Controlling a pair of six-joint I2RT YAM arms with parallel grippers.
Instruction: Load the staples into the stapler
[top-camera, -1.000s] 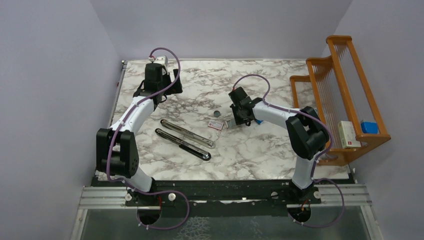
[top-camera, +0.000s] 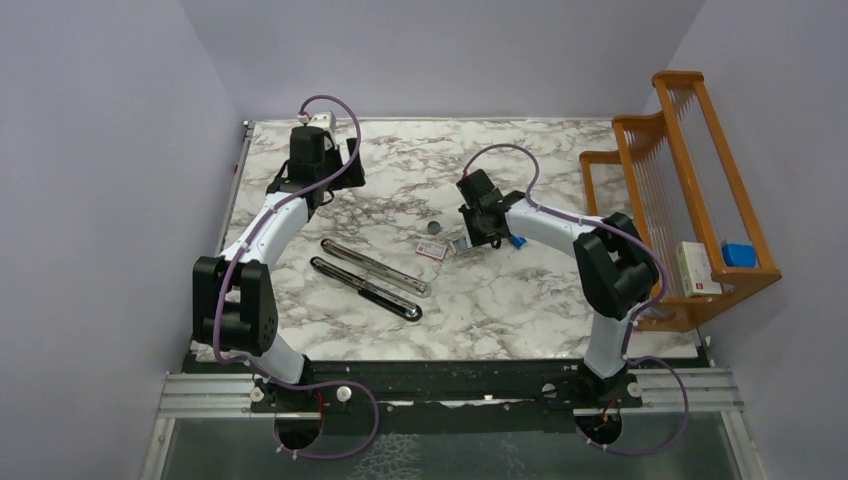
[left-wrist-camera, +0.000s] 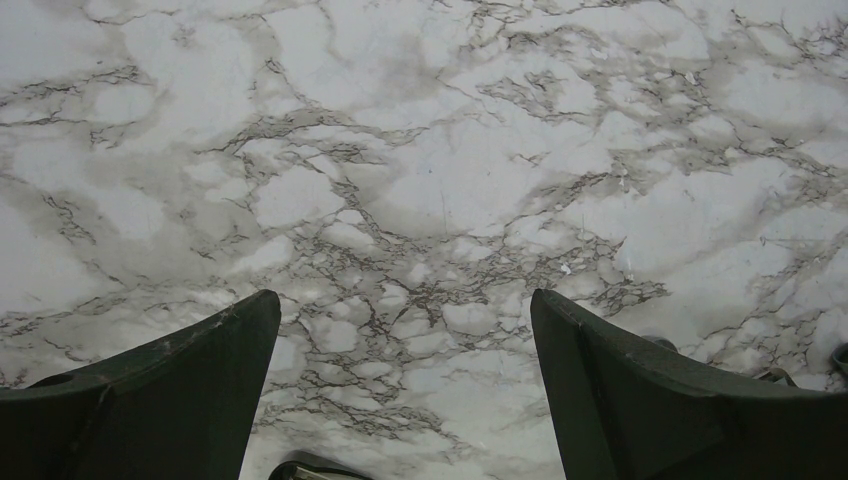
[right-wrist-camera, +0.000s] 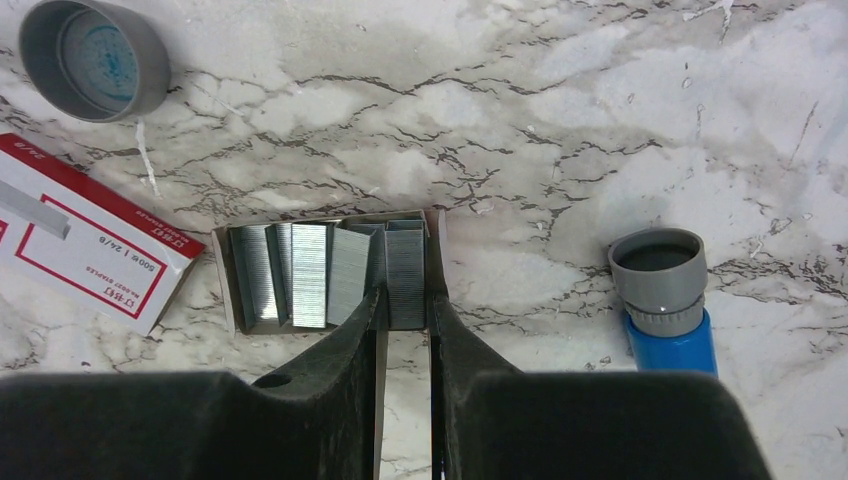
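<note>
An open tray of staple strips (right-wrist-camera: 283, 230) lies on the marble table, with several silver strips standing in it. The strip at its right end (right-wrist-camera: 406, 260) is between the fingertips of my right gripper. The fingers stand close on both sides of this strip; whether they press on it cannot be told. In the top view, the long stapler lies left of the tray as a silver part (top-camera: 375, 268) and a black part (top-camera: 366, 290). Far off at the back left, my left gripper (top-camera: 348, 165) is open and empty above bare table.
Left of the tray lies a red and white staple box (right-wrist-camera: 95, 235), with a grey cap (right-wrist-camera: 97, 60) behind it. A blue tube with a grey top (right-wrist-camera: 660, 275) lies on its side to the right. A wooden rack (top-camera: 640, 130) fills the right edge. Front right table is clear.
My right gripper has shifted only slightly over the staple tray. The left arm, the stapler and the staple box have stayed in place.
</note>
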